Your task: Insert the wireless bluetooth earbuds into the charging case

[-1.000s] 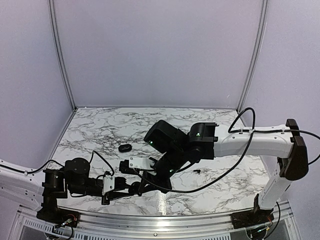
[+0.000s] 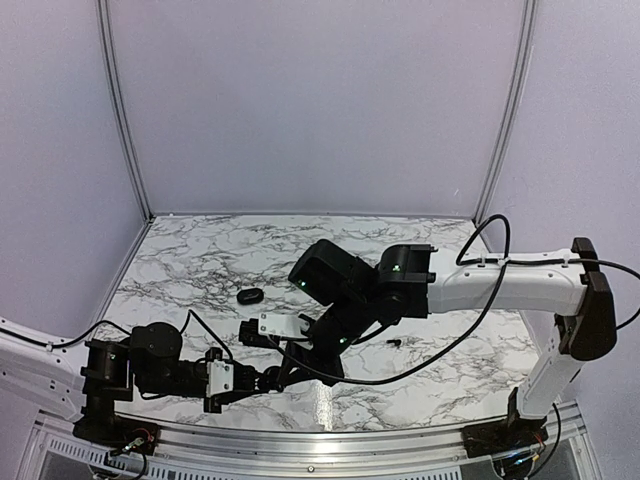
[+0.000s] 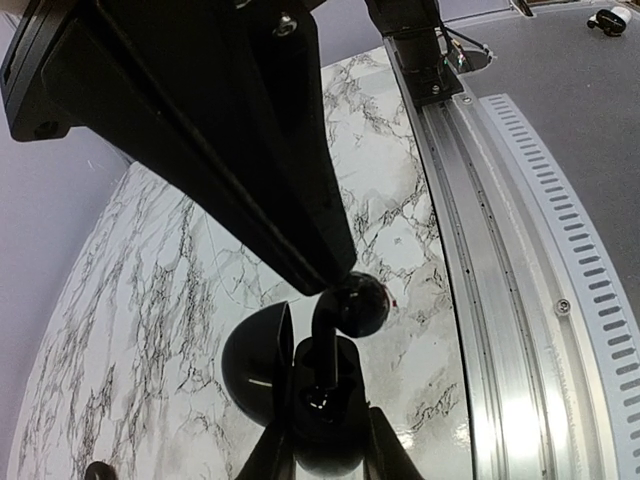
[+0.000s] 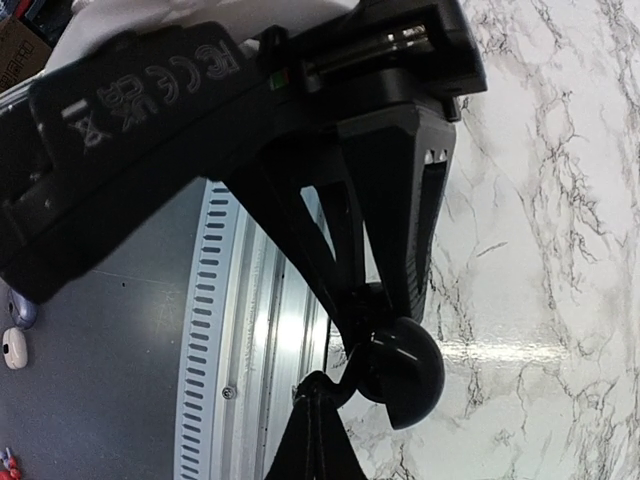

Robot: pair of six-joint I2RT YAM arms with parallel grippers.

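In the left wrist view a black charging case (image 3: 330,430) with its lid (image 3: 250,365) open sits between the fingers of my left gripper, which is shut on it. A black earbud (image 3: 362,305) stands upright at the case, stem down, head above it. My right gripper is shut just over the earbud and case; whether it grips the earbud is unclear. In the top view both grippers meet low at the front centre (image 2: 275,378). A small dark piece (image 2: 393,343), perhaps the other earbud, lies on the table to the right.
A black oval object (image 2: 250,296) lies on the marble table, left of centre. The back of the table (image 2: 330,235) is clear. A metal rail (image 2: 310,445) runs along the front edge.
My left arm has shifted very slightly in the top view over the last second. The right arm looks still.
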